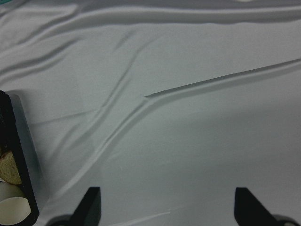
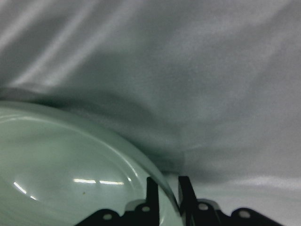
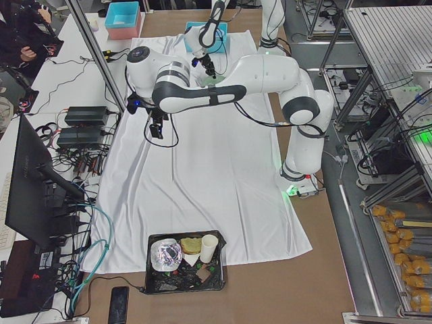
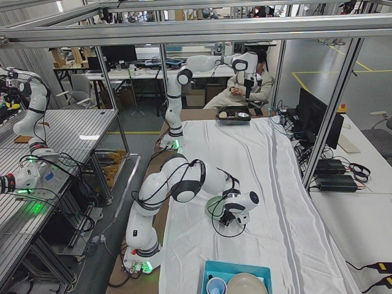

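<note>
A pale green plate [image 2: 70, 160] lies on the white cloth under my right gripper, whose fingertips sit either side of its rim, close around it; whether they press on it is hard to tell. In the camera right view the plate [image 4: 213, 205] is partly behind that gripper [image 4: 226, 217]. My left gripper [image 3: 157, 127] hangs over the cloth, and in the left wrist view its fingers [image 1: 249, 207] are wide apart with nothing between them.
A black tray [image 3: 185, 283] with a foil bowl, a white cup and bread stands at one end. A blue bin [image 4: 214, 264] with a cup and plate is at the other. The cloth between is otherwise clear.
</note>
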